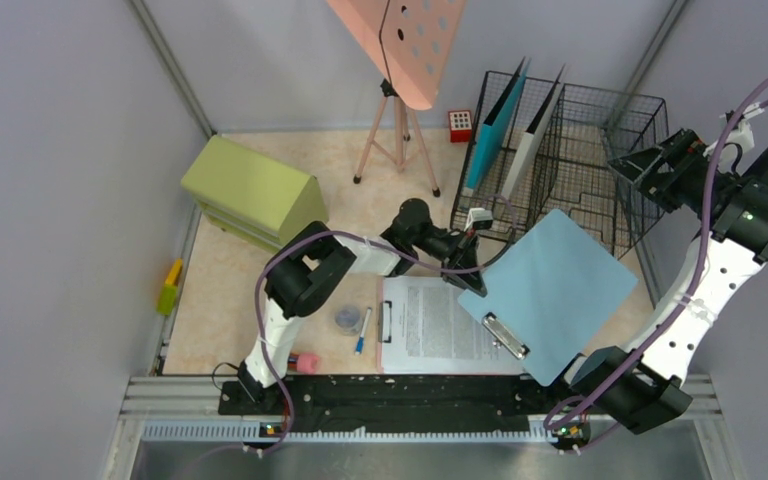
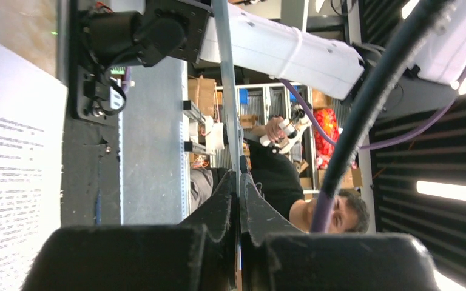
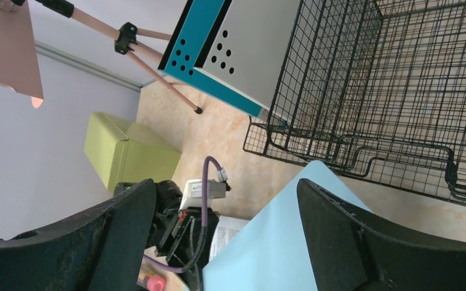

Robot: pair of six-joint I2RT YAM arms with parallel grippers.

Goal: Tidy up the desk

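Observation:
A light blue clipboard (image 1: 560, 290) with a metal clip is held at its left corner by my left gripper (image 1: 482, 284), raised over the desk in the top view. Edge-on in the left wrist view, the thin clipboard (image 2: 229, 103) runs down between the closed fingers. My right gripper stands open and empty, high by the right side of the black wire rack (image 1: 590, 150). Two binders, one teal (image 1: 497, 130) and one white (image 1: 530, 150), stand in the rack's left part; its right part is empty. A clipboard with printed paper (image 1: 440, 325) lies flat at the desk's front.
A green box (image 1: 255, 195) stands back left. The tripod (image 1: 400, 145) and a small red block (image 1: 460, 126) are left of the rack. A marker (image 1: 363, 332), clear cup (image 1: 348, 320) and pink object (image 1: 305, 363) lie near the front.

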